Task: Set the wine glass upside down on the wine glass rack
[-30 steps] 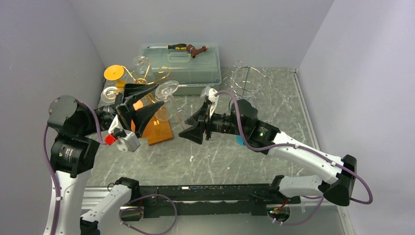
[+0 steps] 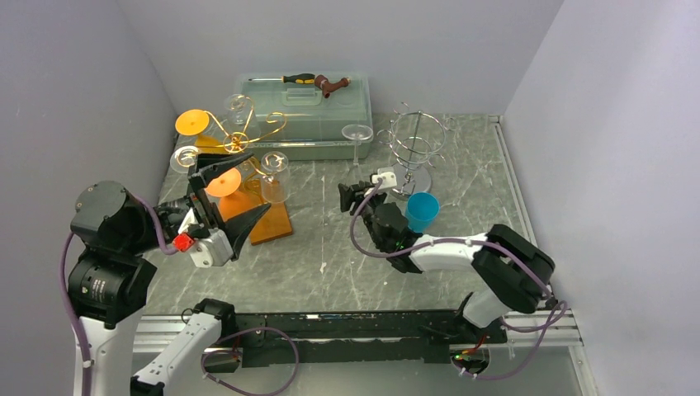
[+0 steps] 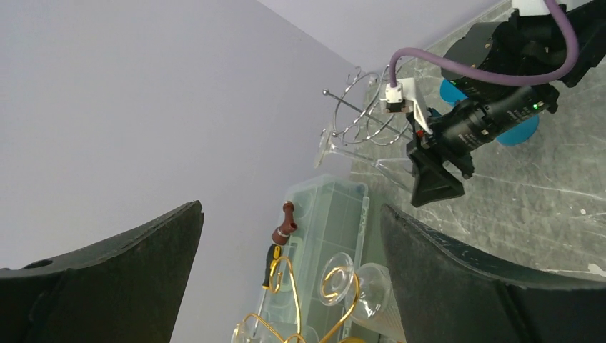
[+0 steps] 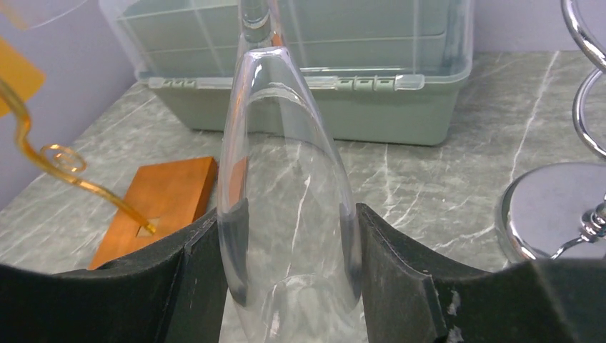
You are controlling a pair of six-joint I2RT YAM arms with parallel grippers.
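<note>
A clear wine glass hangs upside down, its bowl between the fingers of my right gripper, which is shut on it. In the top view its round foot faces up, left of the silver wire rack. My right gripper is in front of that rack and to its left, with the glass apart from it in the right wrist view. At the left, my left gripper stands wide open and empty, above the gold rack that bears several glasses and orange pieces.
Behind is a green lidded box with a screwdriver and a brown pipe piece on top. A blue cup stands close by the right arm. Bare marble lies at the middle front.
My right gripper has carried the glass rightward and back, from beside the left gripper towards the silver rack. The left arm has shifted slightly and stays open.
</note>
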